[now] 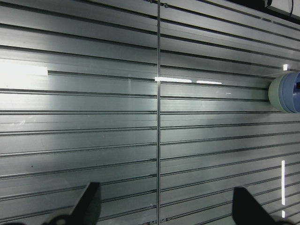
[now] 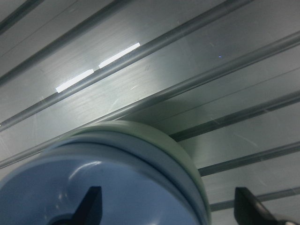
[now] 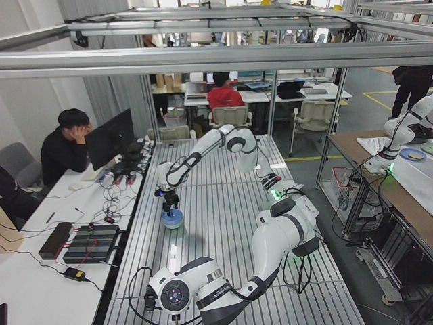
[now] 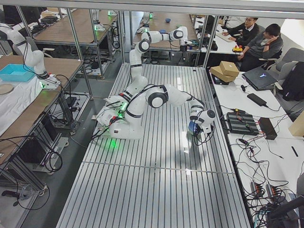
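Observation:
A stack of bowls (image 3: 172, 221), blue inside a pale green one, stands on the slatted aluminium table (image 4: 142, 190). My right gripper is down at the stack, open, its fingertips on either side of the bowls' rim, one over the blue interior, the other outside. The stack (image 1: 281, 92) is at the right edge of the left wrist view. My left gripper is open over bare slats, nothing between its fingers, away from the bowls.
A white side desk (image 3: 27, 284) with electronics, cables and a monitor runs along the table's edge. Loose cables lie near the arms. Much of the slatted surface is bare.

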